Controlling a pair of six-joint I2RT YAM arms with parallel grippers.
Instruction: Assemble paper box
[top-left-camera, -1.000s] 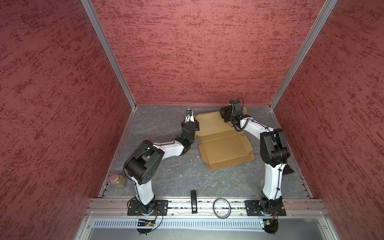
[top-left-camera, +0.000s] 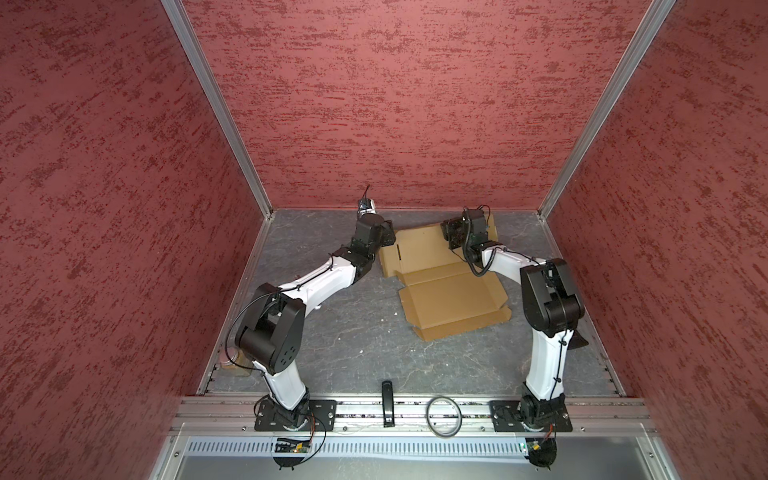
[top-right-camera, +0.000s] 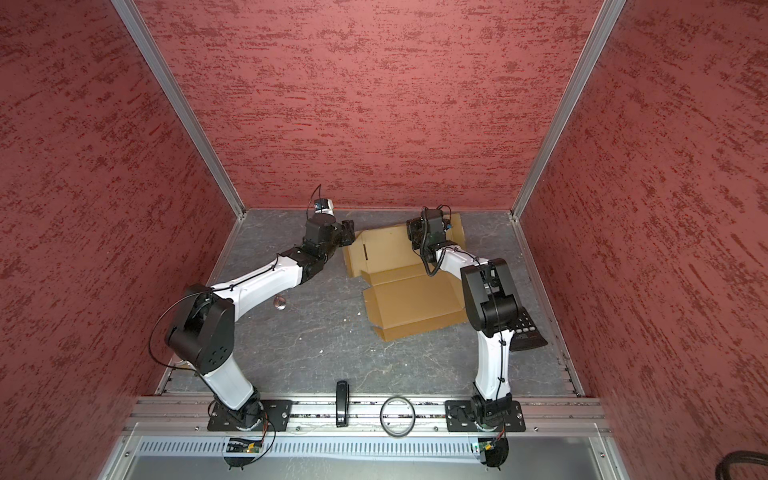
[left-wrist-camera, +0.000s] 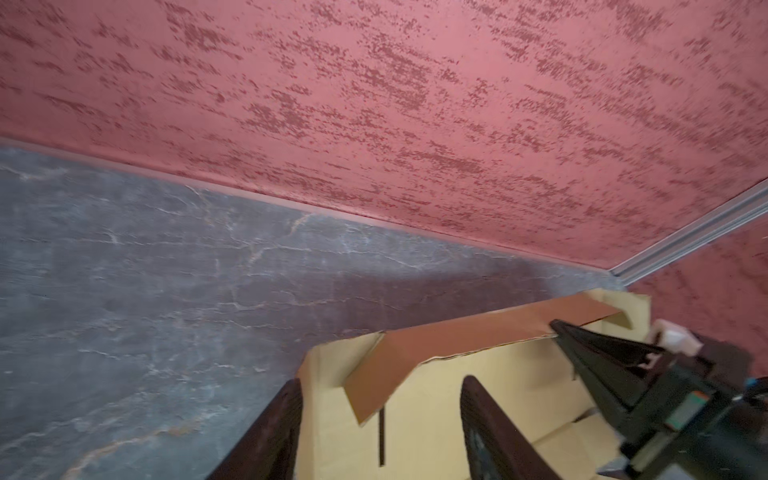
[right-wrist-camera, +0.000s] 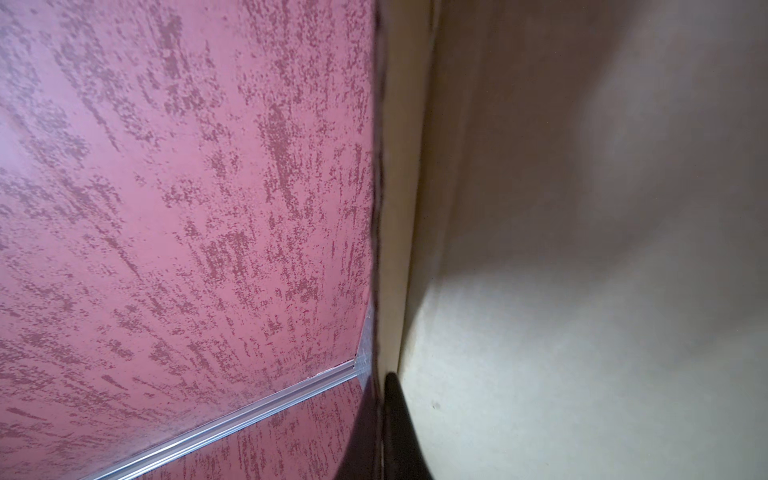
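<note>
The cardboard box blank (top-left-camera: 452, 300) lies unfolded on the grey floor, its back panel (top-right-camera: 384, 252) partly raised, with upturned flaps. My left gripper hovers over the back-left corner, fingers apart with nothing between them; in the left wrist view a folded strip (left-wrist-camera: 480, 328) runs along the panel's far edge. At that back edge, toward the right, is my right gripper, shut on the thin cardboard edge (right-wrist-camera: 396, 192), which stands upright in the right wrist view.
Pink walls enclose the area. A dark keypad-like object (top-right-camera: 528, 336) lies by the right arm. The floor left of the box and at the front is clear apart from small scraps, a small round shiny object beside my left arm and a jar at the front left.
My left gripper has moved back and a little left, turning, and uncovered the box's left panel. The right gripper has shifted slightly toward the front and right.
</note>
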